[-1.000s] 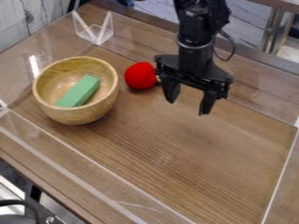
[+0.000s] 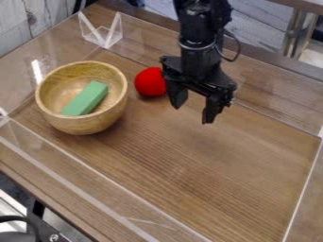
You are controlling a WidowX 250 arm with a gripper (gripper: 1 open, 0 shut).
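Note:
My black gripper (image 2: 194,102) hangs at the upper middle of the camera view, fingertips low over the wooden table; whether it is open or shut is unclear. Just left of it is a red round object (image 2: 150,83), partly hidden behind the arm. A wooden bowl (image 2: 104,124) on the left holds a green block (image 2: 85,100).
The table (image 2: 202,180) is clear across the front and right. A clear plastic object (image 2: 102,28) is at the upper left. Dark cables or parts lie at the lower left corner.
My gripper has shifted left since about a second ago, and now covers a small green thing that showed beside the red object. The bowl and block are unmoved.

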